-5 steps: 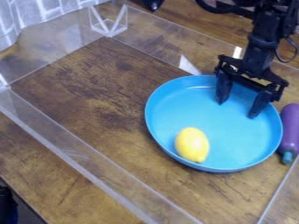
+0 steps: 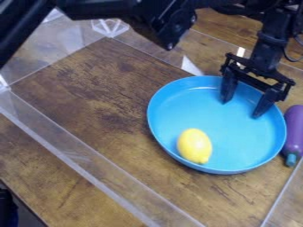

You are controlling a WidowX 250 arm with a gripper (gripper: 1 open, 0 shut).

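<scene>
The black gripper (image 2: 246,97) stands open over the back right of a blue round plate (image 2: 166,115), its fingertips reaching down inside the rim. A yellow lemon-like object (image 2: 194,146) lies in the plate's front left. A purple eggplant-like object (image 2: 295,131) lies just outside the plate on the right. I cannot see anything held between the fingers.
Bare wooden table (image 2: 83,97) fills the left and front. Clear plastic walls run along the left and the lower right. Dark arm parts hang across the top.
The dark shapes at the top of the view have shifted and extend further down on the left. The gripper and objects in the plate show little or no change.
</scene>
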